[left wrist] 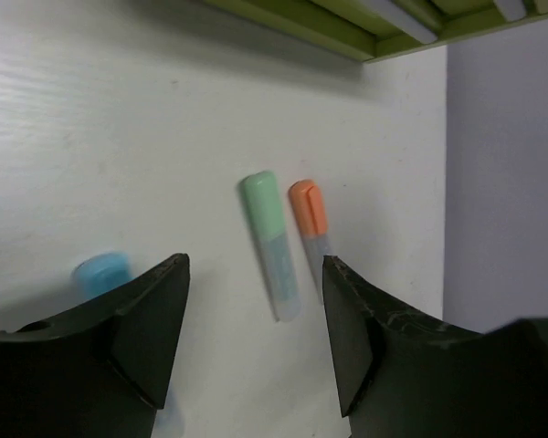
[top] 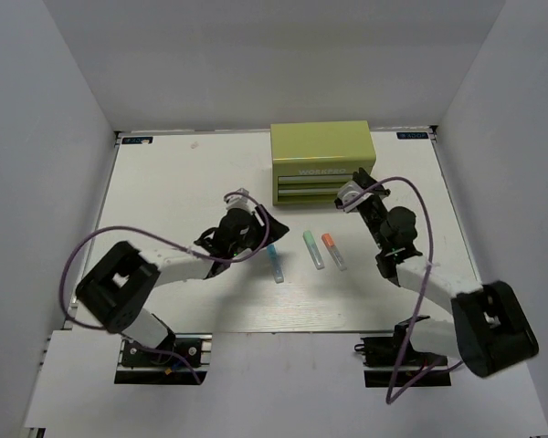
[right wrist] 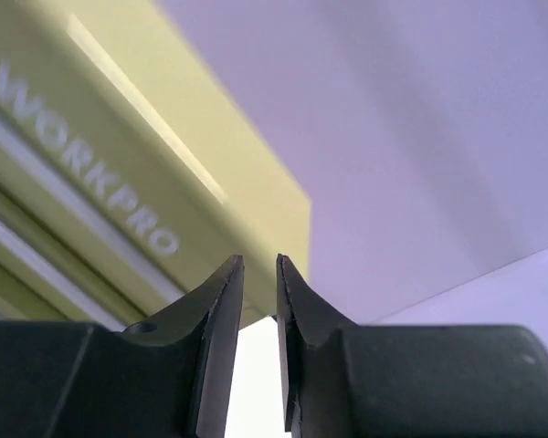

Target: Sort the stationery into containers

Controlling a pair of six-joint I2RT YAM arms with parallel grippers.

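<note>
Three capped pens lie in front of the green WORKPRO cabinet point(top: 322, 142): blue point(top: 274, 264), green point(top: 312, 249) and orange point(top: 334, 252). In the left wrist view the blue one point(left wrist: 101, 273) is partly behind a finger; green point(left wrist: 269, 245) and orange point(left wrist: 309, 212) lie beyond. My left gripper point(top: 268, 224) hovers above the blue pen, its fingers point(left wrist: 142, 356) apart with nothing held. My right gripper point(top: 364, 180) is raised at the cabinet's right front, fingers point(right wrist: 215, 365) nearly together; whatever may be between them is hidden.
The white tabletop point(top: 164, 182) is clear at left and right. The cabinet front shows slotted drawers with pale bars point(right wrist: 36, 255). Grey walls surround the table, and purple cables trail from both arms.
</note>
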